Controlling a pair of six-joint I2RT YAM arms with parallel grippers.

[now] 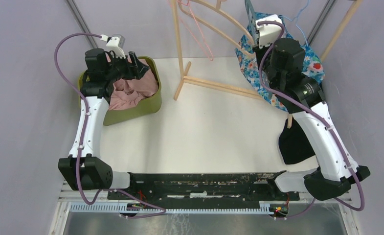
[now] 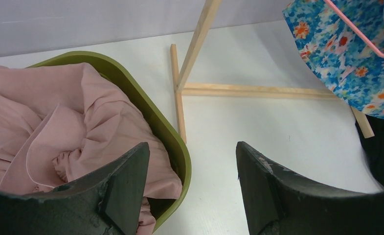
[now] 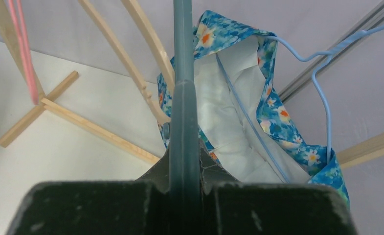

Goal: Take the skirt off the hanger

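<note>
A blue floral skirt (image 1: 314,68) with white lining (image 3: 214,98) hangs on a light blue hanger (image 3: 322,98) at the back right. My right gripper (image 1: 265,49) is up beside it, shut on a grey-teal hanger (image 3: 182,112), which runs upright through the right wrist view. Over the green bin at the left, my left gripper (image 1: 137,66) is open and empty; pink cloth (image 2: 106,137) fills the bin below it.
A wooden rack (image 1: 219,86) stands at the back with pink hangers (image 1: 204,46). A black cloth (image 1: 292,147) lies at the right. The middle of the white surface is clear.
</note>
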